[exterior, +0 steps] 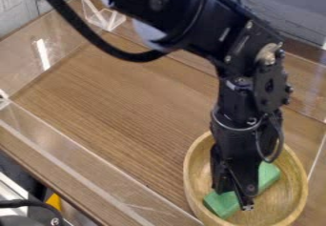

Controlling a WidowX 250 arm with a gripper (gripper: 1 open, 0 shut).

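A tan round bowl (200,168) sits at the lower right of the camera view, with a green rectangular block (222,201) lying in it. My black gripper (237,193) reaches down into the bowl over the block and covers its middle. Its fingertips are at the block; whether anything is between them is hidden.
The wooden table (102,106) is clear to the left of the bowl, with clear plastic edging along its sides. Black cables and a small yellow object (53,200) are at the lower left, off the table's edge. A clear plastic stand stands at the top left.
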